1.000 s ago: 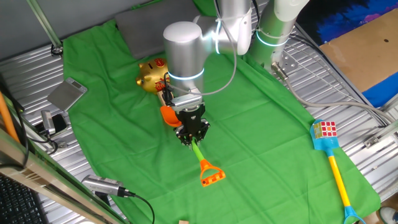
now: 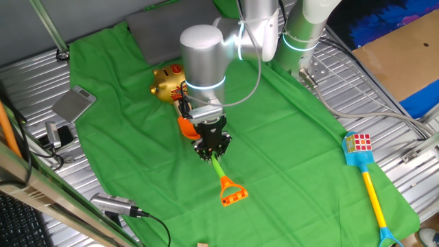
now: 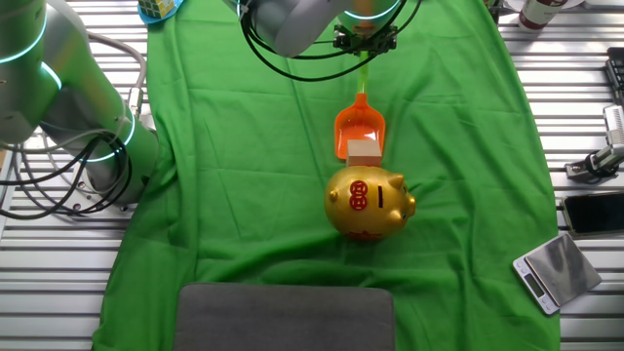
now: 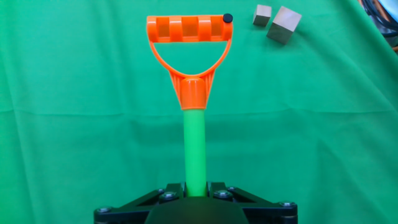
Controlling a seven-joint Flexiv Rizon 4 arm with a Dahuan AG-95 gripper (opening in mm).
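Observation:
A toy shovel with an orange D-shaped handle [image 4: 189, 30], a green shaft [image 4: 194, 146] and an orange scoop [image 3: 360, 125] is held at its shaft. My gripper [image 2: 212, 152] is shut on that shaft, and in the wrist view the shaft runs straight up from between the black fingers. The scoop's edge lies against or just beside a light wooden block [image 3: 364, 152], which stands close to the golden piggy bank [image 3: 366, 201]. From exterior view 1 the arm hides most of the scoop and the block.
On the right lies a blue and yellow shovel [image 2: 372, 195] with a puzzle cube [image 2: 358, 143] in its scoop. Two wooden cubes [image 4: 284, 25] lie past the handle. A dark grey pad [image 3: 285, 317] and a small scale [image 3: 557, 272] flank the green cloth, whose middle right is clear.

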